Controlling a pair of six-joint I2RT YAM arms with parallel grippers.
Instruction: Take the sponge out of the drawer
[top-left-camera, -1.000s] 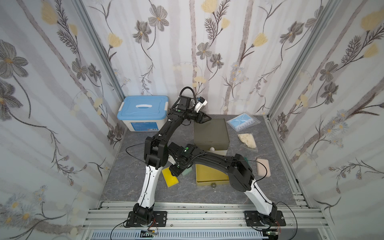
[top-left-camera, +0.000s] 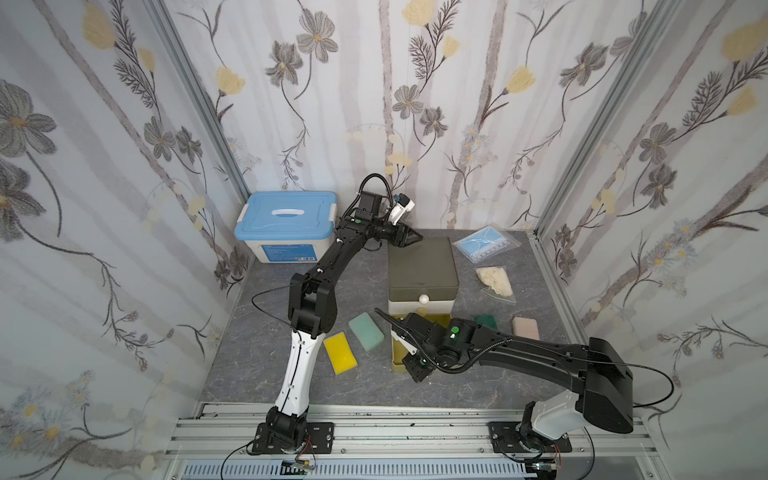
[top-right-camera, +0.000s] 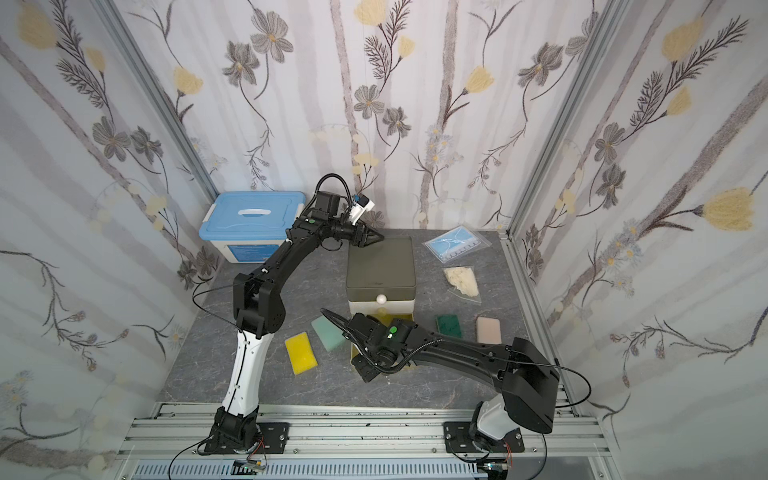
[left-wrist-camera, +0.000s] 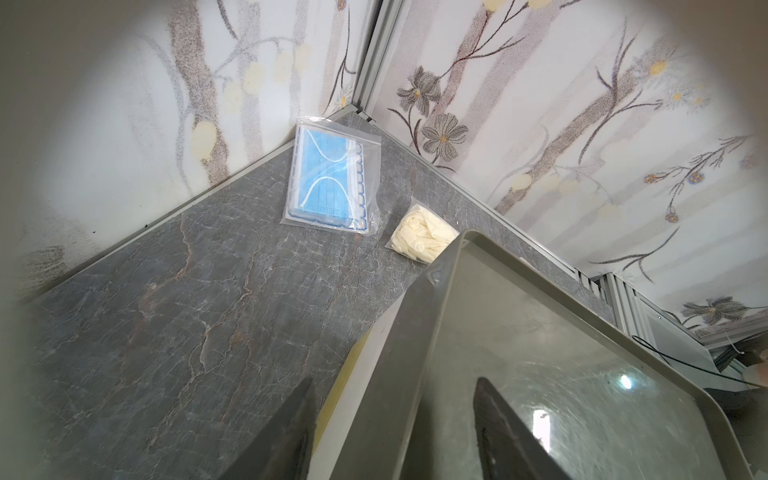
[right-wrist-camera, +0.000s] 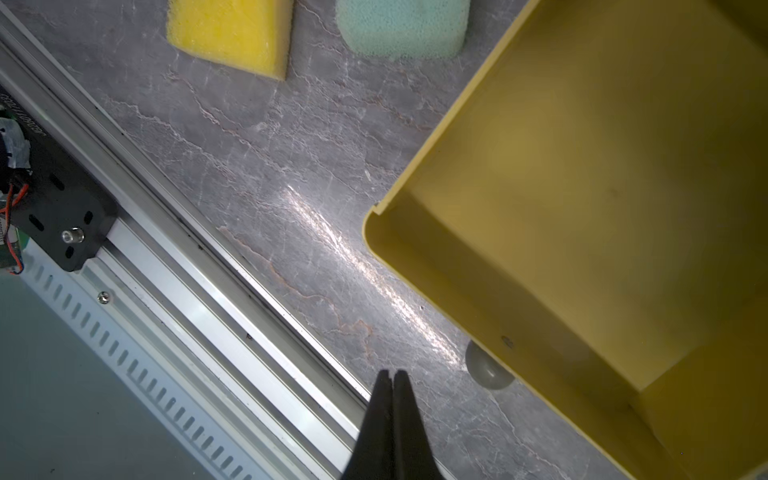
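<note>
The yellow drawer (right-wrist-camera: 560, 160) stands pulled out, and no sponge shows in the part seen in the right wrist view. Left of it on the table lie a pale teal sponge (top-left-camera: 366, 331) and a yellow sponge (top-left-camera: 340, 353). My right gripper is shut with nothing between its fingers, beyond the drawer's front wall near its round knob (right-wrist-camera: 486, 366). Its arm hides part of the drawer in both top views. At the grey-lidded cabinet's (top-left-camera: 424, 268) back left corner, my left gripper is open, the lid edge (left-wrist-camera: 416, 376) appearing between its fingers.
A dark green sponge (top-right-camera: 449, 325) and a pink one (top-right-camera: 488, 329) lie right of the drawer. Bagged masks (top-left-camera: 485, 243) and a bag of cream-coloured stuff (top-left-camera: 496, 281) lie behind them. A blue-lidded box (top-left-camera: 288, 216) stands back left.
My right gripper has swung from above the teal and yellow sponges rightwards to the drawer's front. The left arm has stayed still.
</note>
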